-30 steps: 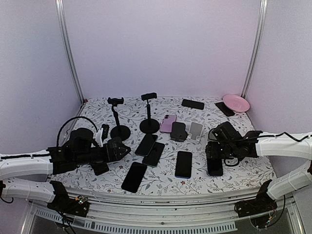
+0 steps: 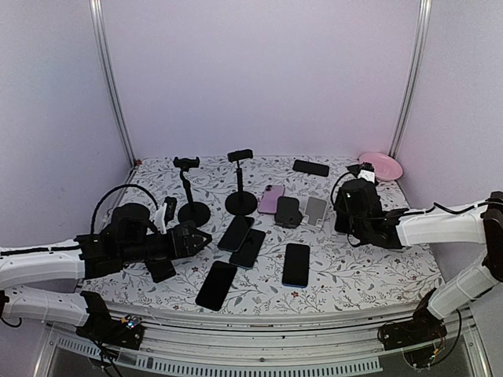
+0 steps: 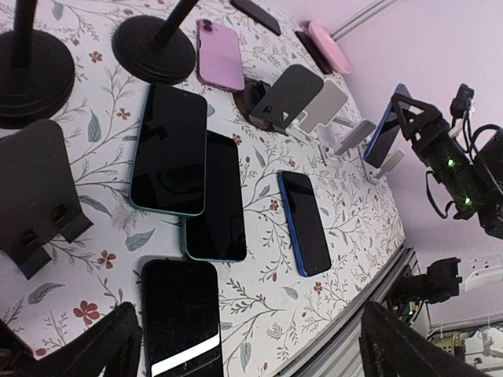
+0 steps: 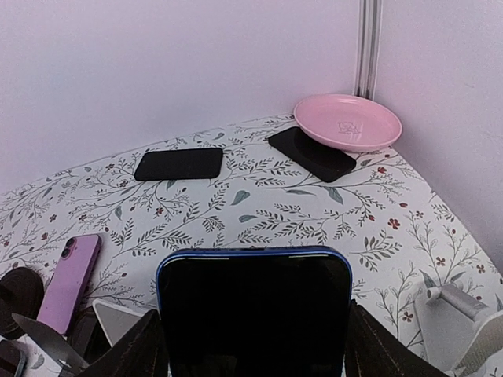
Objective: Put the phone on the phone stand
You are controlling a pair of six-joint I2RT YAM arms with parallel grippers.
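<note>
A dark phone with a blue frame [image 4: 253, 310] is gripped upright by my right gripper, raised at the table's right side. Silver phone stands [image 4: 464, 338] [image 3: 322, 106] stand near it, and a dark folding stand [image 2: 288, 210] is beside them. Two tall black stands [image 2: 240, 200] [image 2: 192, 210] are at the back left. My left gripper [image 2: 189, 239] is open at the front left, nothing between its fingers in its wrist view.
Several loose phones [image 2: 295, 265] lie across the table, with a pink phone [image 2: 270, 198] mid-back. A pink plate [image 2: 380, 166] sits in the back right corner. The front right is mostly clear.
My right gripper has risen and moved back with the phone, which was at the front right of the table. The left arm is unchanged.
</note>
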